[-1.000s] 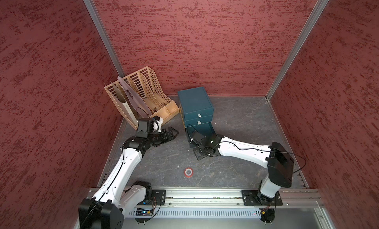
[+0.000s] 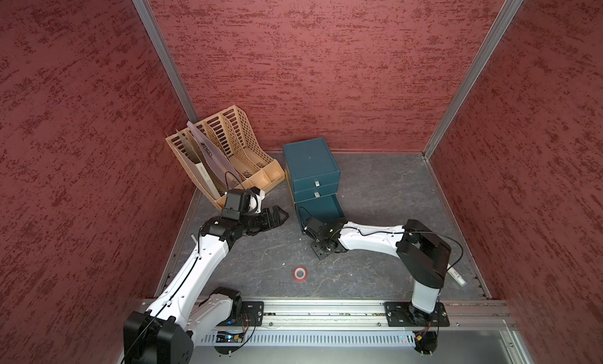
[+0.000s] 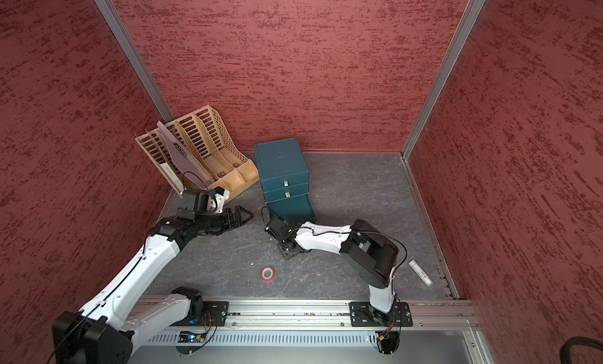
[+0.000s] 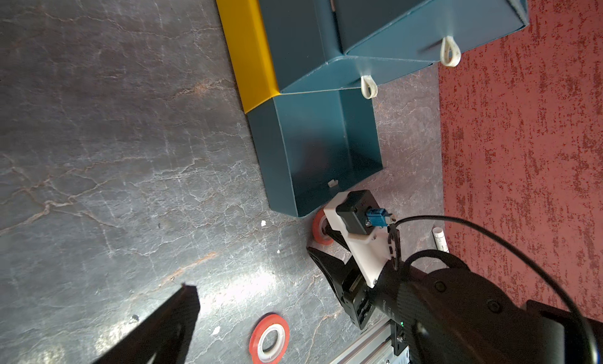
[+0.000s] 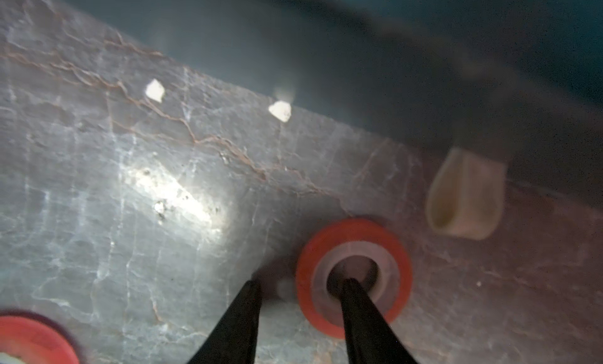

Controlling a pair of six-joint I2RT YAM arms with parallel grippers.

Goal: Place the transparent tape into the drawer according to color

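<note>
A red-rimmed tape roll with a pale core (image 5: 394,263) lies flat on the table just before the drawer front. My right gripper is open over it; one finger overlaps the roll's hole, the other stands to its left. How low the fingertips reach, I cannot tell. A second red roll (image 2: 300,274) lies nearer the front edge, and the left wrist view shows it too. The bottom drawer (image 4: 314,138) of the blue cabinet (image 2: 307,160) is pulled out, its visible inside bare except for a small pale piece. My left gripper hangs open and empty left of the drawer.
A wooden file rack (image 2: 251,156) holding folders stands at the back left. The drawer's cream pull loop (image 5: 464,194) juts out close to the roll. A white stick-like object (image 3: 419,273) lies far right. Table room is free right of the cabinet.
My right gripper has shifted slightly toward the front edge, and its arm has folded inward from the right. The left gripper has drifted a little to the right. The front roll lies unmoved.
</note>
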